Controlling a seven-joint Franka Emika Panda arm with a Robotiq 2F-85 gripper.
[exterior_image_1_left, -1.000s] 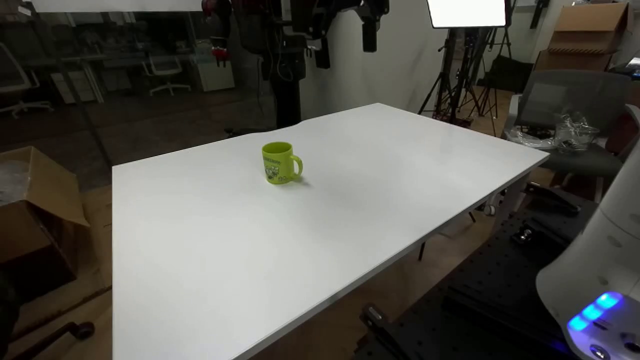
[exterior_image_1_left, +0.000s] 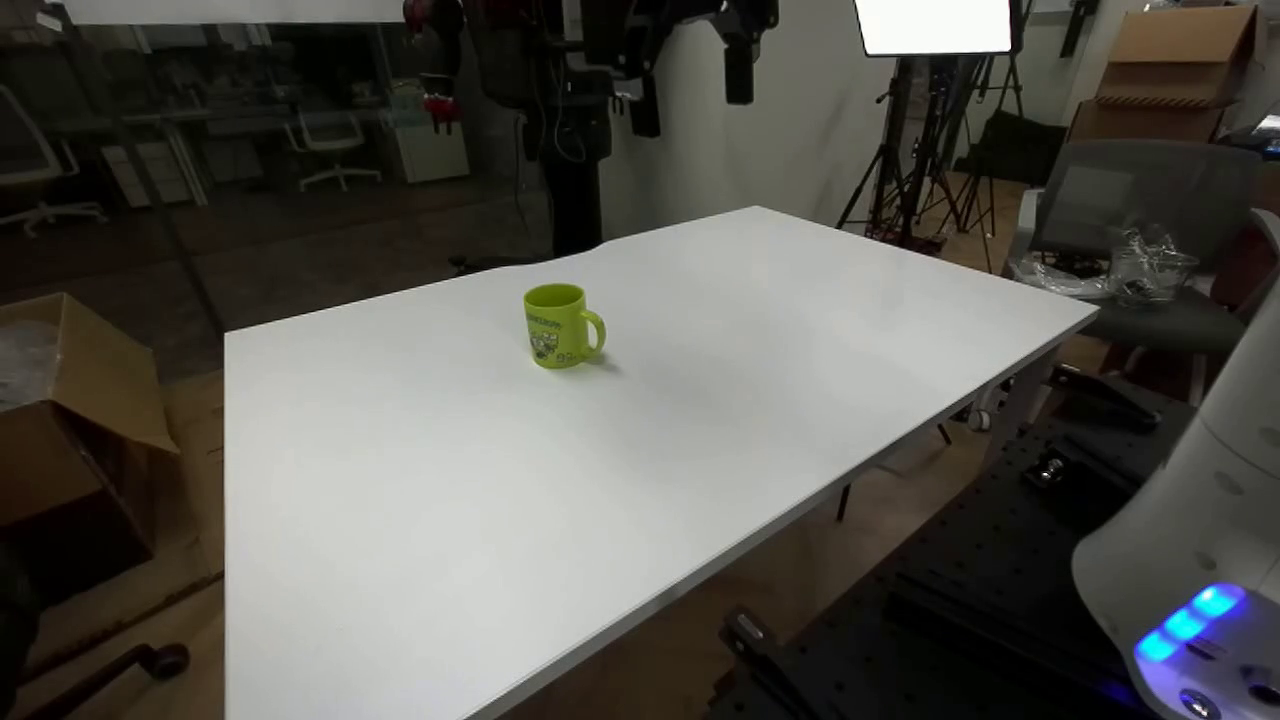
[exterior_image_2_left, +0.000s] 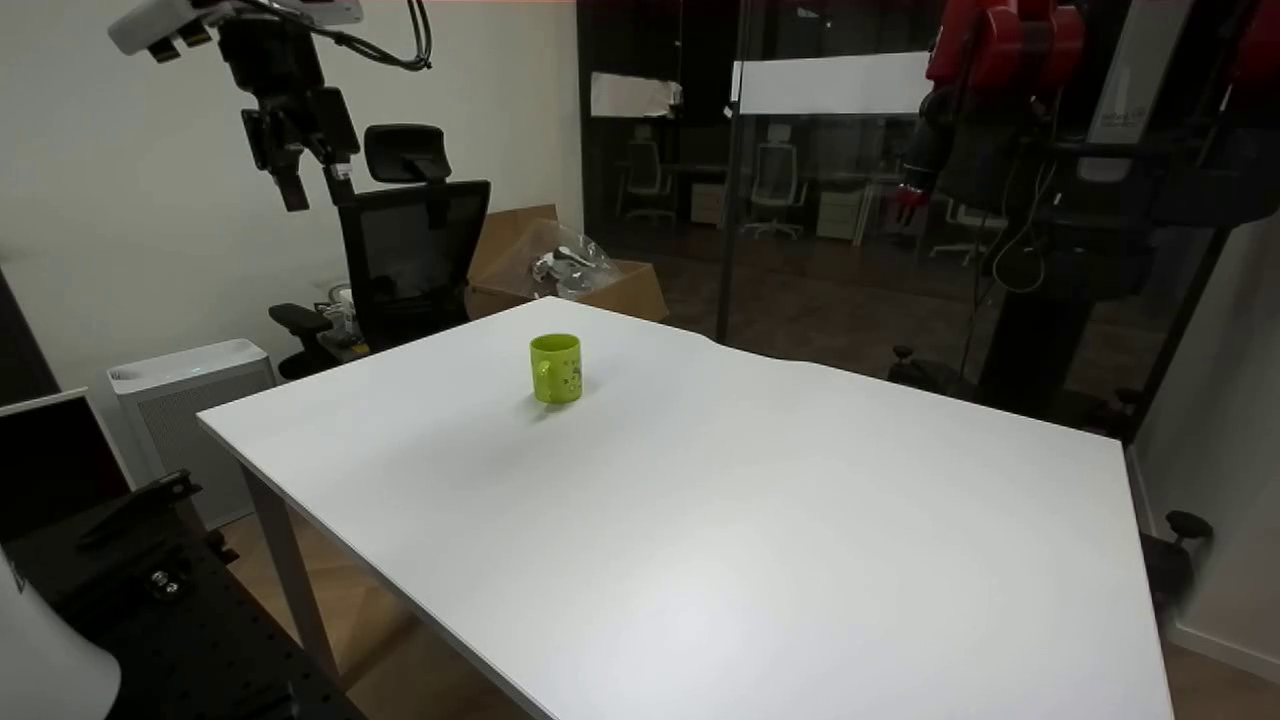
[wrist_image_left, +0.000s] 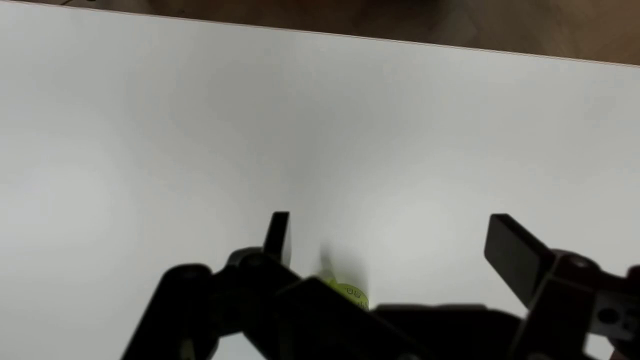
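Note:
A lime-green mug (exterior_image_1_left: 557, 328) with a printed picture stands upright on the white table (exterior_image_1_left: 480, 504). In the second exterior view the mug (exterior_image_2_left: 557, 367) has its handle turned toward that camera. High above the tabletop hangs my gripper (exterior_image_1_left: 692, 96), its fingers spread wide with nothing between them. The same gripper (exterior_image_2_left: 311, 192) appears at the upper left of the second exterior view. Looking down from the wrist, I see only a sliver of the mug (wrist_image_left: 352, 294) low in the picture; the dark body of the gripper covers the remainder.
The tabletop is bare apart from the mug, with free room all round it. An open cardboard box (exterior_image_1_left: 84, 408) lies on the floor beyond the table's left edge. A black chair (exterior_image_2_left: 408, 240) stands behind the table in the second exterior view.

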